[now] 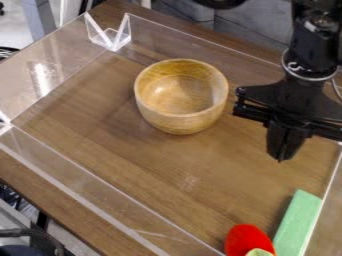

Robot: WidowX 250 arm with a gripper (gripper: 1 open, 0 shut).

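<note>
The black gripper (283, 142) hangs over the right side of the wooden table, right of a wooden bowl (181, 117), with its fingers pointing down and shut, nothing visible between them. A red object (246, 238) with a yellow-green part lies at the bottom edge, and a green block (297, 223) lies to its right, below the gripper.
Clear plastic walls (40, 77) with corner brackets border the work area at left and back. The middle of the table (120, 150) holds the wooden bowl; the left is bare. Cables and chair parts show beyond the left edge.
</note>
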